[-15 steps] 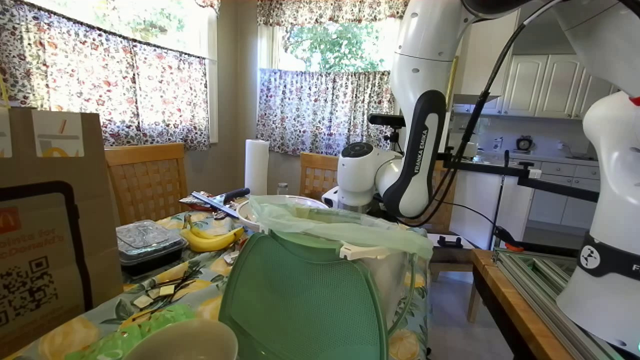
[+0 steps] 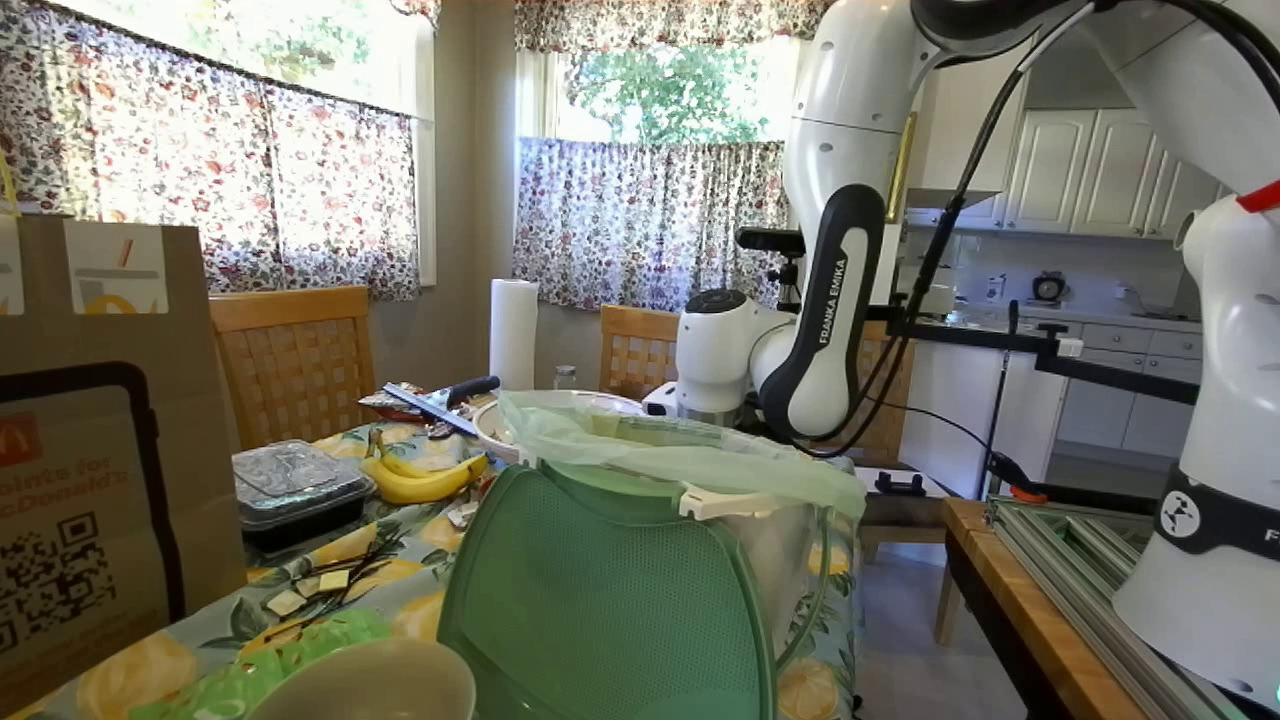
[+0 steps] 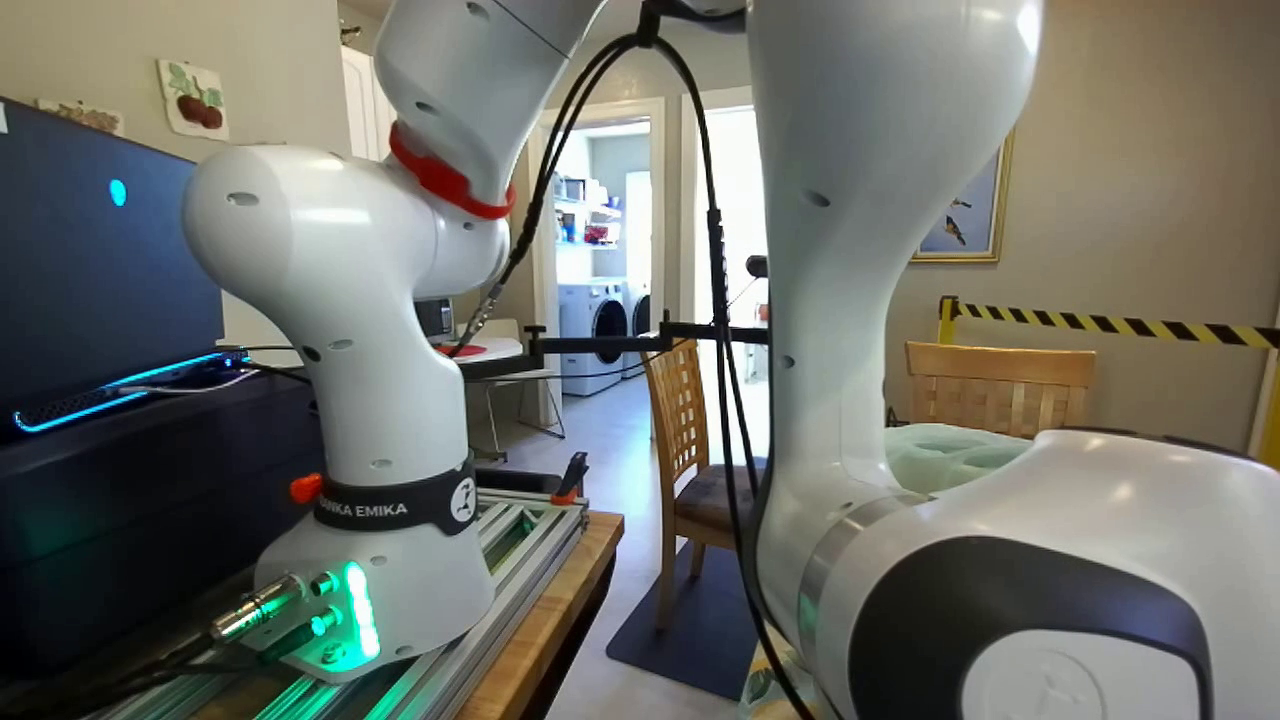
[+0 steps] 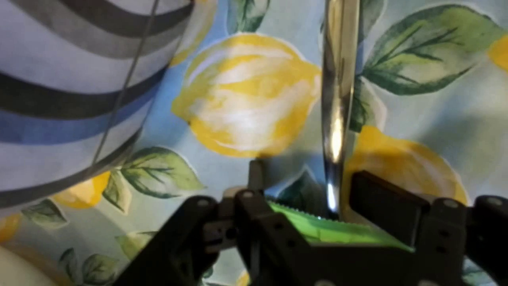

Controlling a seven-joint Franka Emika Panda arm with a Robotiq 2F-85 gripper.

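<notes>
In the wrist view my gripper is shut on a bright green packet (image 4: 328,228) with a serrated edge. The packet spans the space between the two black fingers, its lower part hidden by the gripper's body. A shiny metal utensil (image 4: 335,109) stretches upward from just behind the packet's edge, over the lemon-print tablecloth (image 4: 295,138). Whether packet and utensil touch is unclear. The exterior views hide the fingertips; in exterior view 1 the arm's wrist (image 2: 714,348) is behind the green mesh-backed object.
A striped object (image 4: 71,85) stands left in the wrist view. In exterior view 1, the green mesh-backed object (image 2: 612,588) fills the foreground. Bananas (image 2: 420,480), a black lidded container (image 2: 300,486), a white bowl (image 2: 492,430) and a paper towel roll (image 2: 513,336) occupy the table.
In exterior view 1 the arm's upper links have shifted slightly and its shoulder has turned a little. The wrist end is nearly where it was; the tabletop objects look unmoved.
</notes>
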